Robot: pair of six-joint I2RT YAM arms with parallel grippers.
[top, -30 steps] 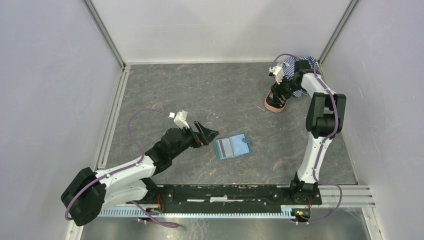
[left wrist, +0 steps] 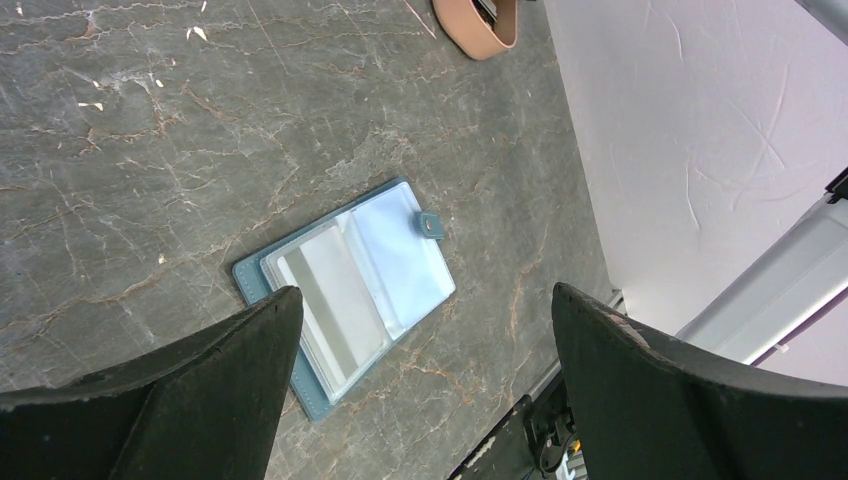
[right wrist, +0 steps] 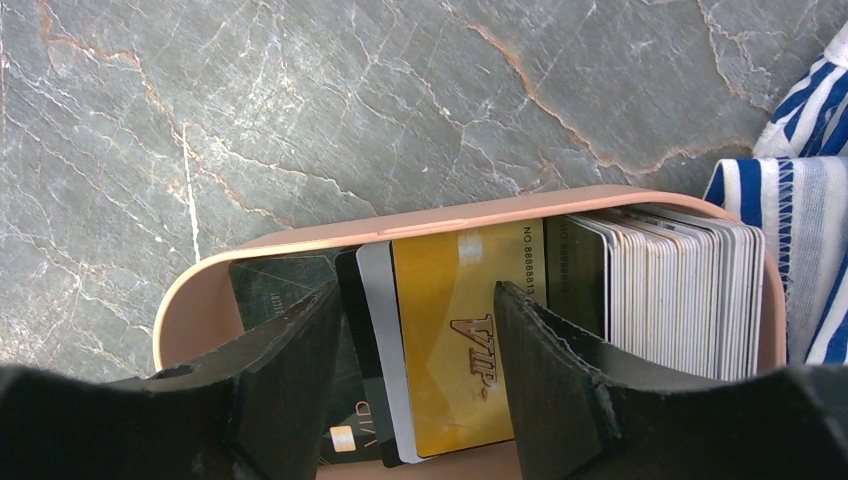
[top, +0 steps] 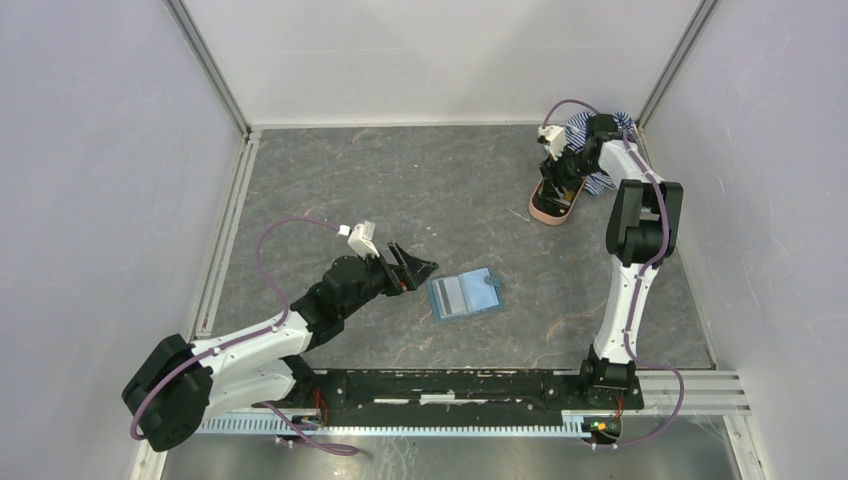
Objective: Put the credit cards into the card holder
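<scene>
The blue-edged card holder (top: 466,294) lies open on the table; its clear sleeves (left wrist: 335,295) and small clasp tab (left wrist: 430,225) show in the left wrist view. My left gripper is open above it, nothing between its fingers. At the back right stands an oblong tan box (top: 547,217) of cards. My right gripper is over this box, its fingers part open astride a gold card (right wrist: 465,330), a grey card edge (right wrist: 385,340) and a black card edge (right wrist: 362,350). I cannot see contact with them.
Dark cards (right wrist: 275,290) lean at the box's left end and a pale stack of cards (right wrist: 690,290) fills its right end. A blue-and-white striped cloth (right wrist: 780,220) lies beside the box. The table's back left is clear.
Over the box, my right gripper has shifted slightly toward the back, showing more of the box's front end. The left arm and the card holder have stayed put.
</scene>
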